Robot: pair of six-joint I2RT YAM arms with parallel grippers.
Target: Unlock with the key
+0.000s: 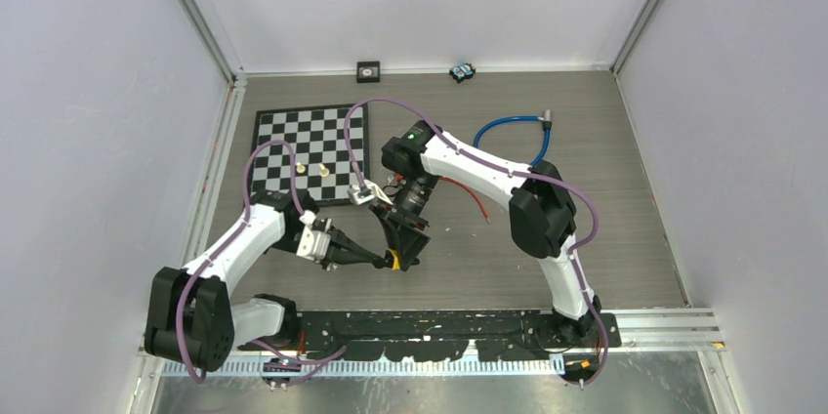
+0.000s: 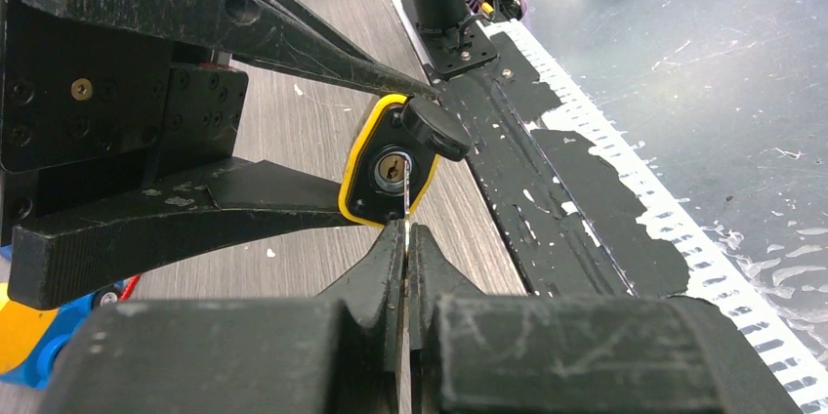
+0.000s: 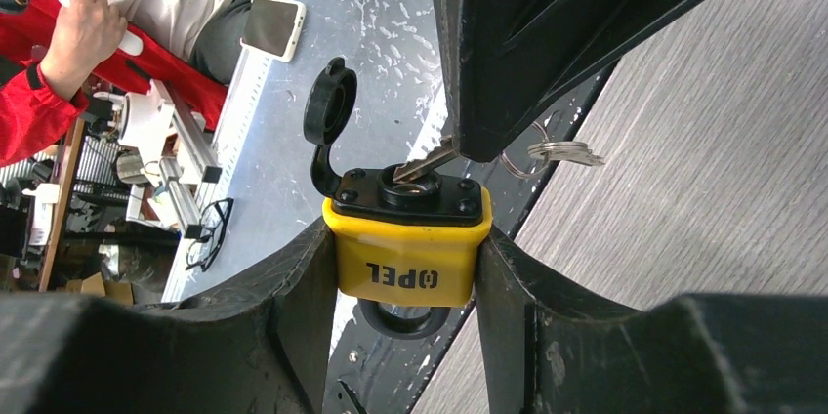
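In the right wrist view, my right gripper is shut on a yellow and black padlock [image 3: 405, 282], gripping it by both sides. Its black cap [image 3: 330, 106] hangs open and the keyhole faces my left gripper. That gripper is shut on a thin metal key, seen edge-on in the left wrist view between the closed tips. The key's end lies at the lock cylinder [image 2: 392, 170], beside the slot, not in it. From above, the small yellow padlock [image 1: 394, 260] shows between both grippers.
A ring with more keys [image 3: 561, 152] dangles beside the left fingertips. A chessboard [image 1: 310, 131] with small pieces lies at the left, a blue hose [image 1: 508, 121] at the back right. Bare table [image 1: 586, 268] extends to the right.
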